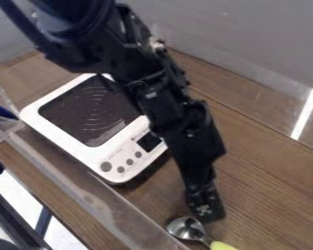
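Note:
My black gripper [203, 207] points down at the wooden counter, just above and beside a spoon [188, 230] with a metal head and a yellow-green handle, which runs off the bottom edge of the camera view. The fingertips are dark and seen from above, with nothing visible between them. A white portable hob [116, 155] with a black top and buttons sits to the left, partly behind my arm.
The wooden counter [264, 186] is clear to the right. A clear plastic edge runs along the front left, and a grey wall stands at the back. A blue and clear item lies at the far left edge.

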